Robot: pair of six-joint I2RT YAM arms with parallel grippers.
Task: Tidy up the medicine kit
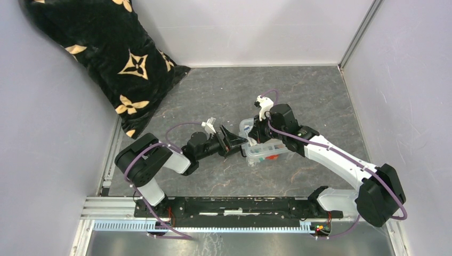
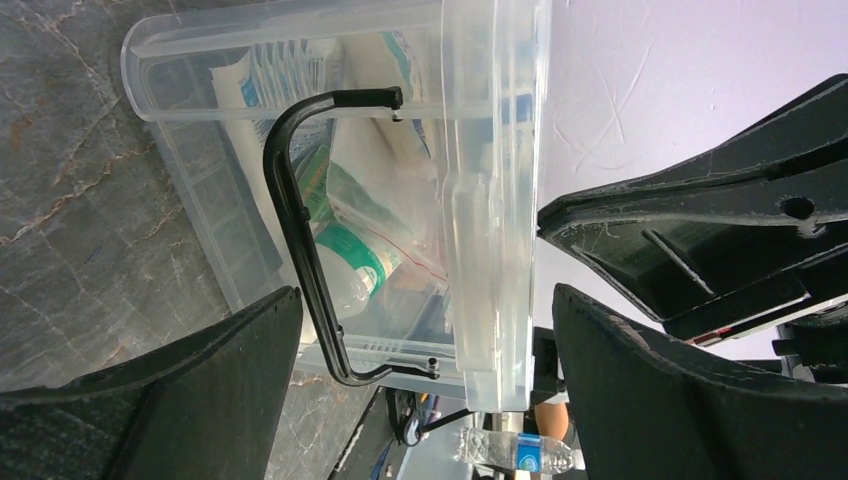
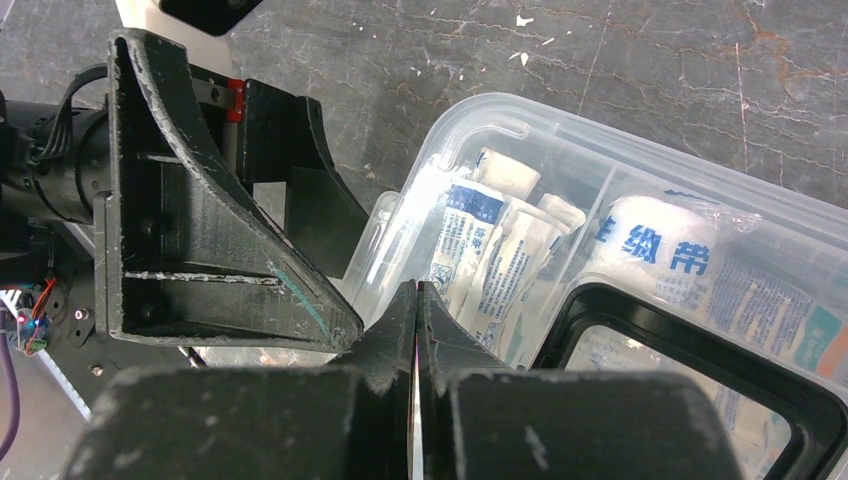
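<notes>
The clear plastic medicine kit [image 1: 266, 150] with a black handle [image 2: 300, 220] sits between my grippers. In the left wrist view it holds white packets and a green-labelled roll [image 2: 350, 260]; in the right wrist view, wrapped packets [image 3: 500, 260] and a cotton bag [image 3: 650, 240] fill compartments. My left gripper stands open at the kit's side, a fingertip on each side of part of its handle and edge. My right gripper is shut over the packets at the kit's left end; nothing clearly shows between its fingers.
A black patterned cushion [image 1: 128, 69] leans at the back left. Bare grey floor [image 1: 218, 90] is free behind and in front of the kit. Walls stand on the left, back and right.
</notes>
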